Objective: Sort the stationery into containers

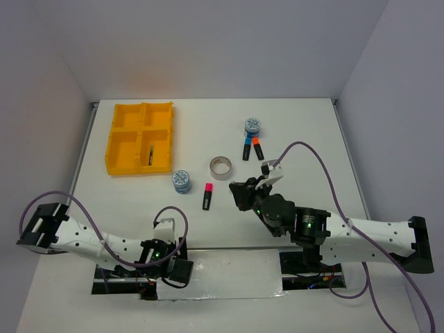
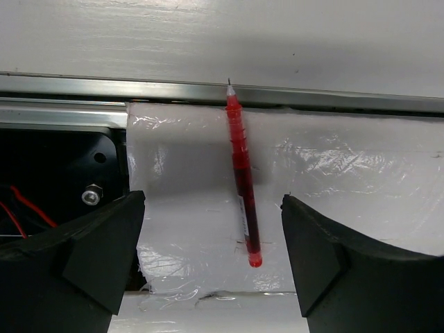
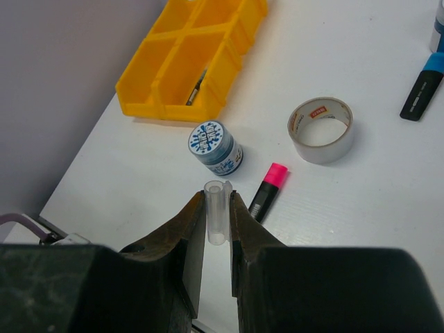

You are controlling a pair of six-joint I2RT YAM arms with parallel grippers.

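A red pen (image 2: 242, 180) lies on the clear plastic sheet at the table's front edge; my left gripper stands open over it, fingers either side. My right gripper is shut on a clear cylindrical piece, above the table. The orange four-compartment tray (image 1: 139, 170) at back left has a pen in one compartment. Markers lie on the table: pink (image 1: 207, 197), blue (image 1: 247, 148), orange (image 1: 258, 148).
A tape roll (image 1: 229, 175) sits mid-table; blue-lidded jars stand beside it at left (image 1: 181, 182) and at the back (image 1: 252, 126). The right side of the table is clear.
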